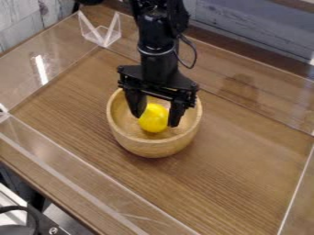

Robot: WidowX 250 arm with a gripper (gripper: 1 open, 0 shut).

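Note:
A round wooden bowl [153, 142] sits on the wooden table, holding a yellow object [153, 119]. My black gripper [153, 108] hangs over the bowl from above, open, its two fingers around and just above the yellow object. Whether the fingertips touch it I cannot tell.
Bare wooden table [233, 184] surrounds the bowl on the right and front. A clear panel [31, 69] lines the back left edge, with a white wire-like holder [101, 27] at the back. A cable lies at the bottom left.

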